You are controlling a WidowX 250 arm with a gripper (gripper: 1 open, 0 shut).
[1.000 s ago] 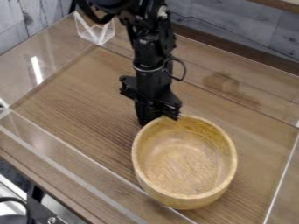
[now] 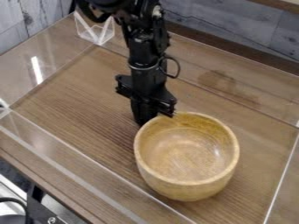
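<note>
A large tan wooden bowl (image 2: 187,162) stands on the wooden table at the lower right. The black gripper (image 2: 149,114) reaches down from the top centre to the bowl's upper left rim, very close to it or touching. Its fingertips are dark and partly hidden by the rim, so whether they are open or shut on it cannot be seen.
The wooden table (image 2: 70,114) is clear to the left and right of the arm. A clear plastic object (image 2: 93,26) stands at the back left. Grey walls border the table at the back, and cables show at the lower left corner.
The bowl has shifted slightly to the right over the last second, and the arm's lower end has moved very slightly to the left.
</note>
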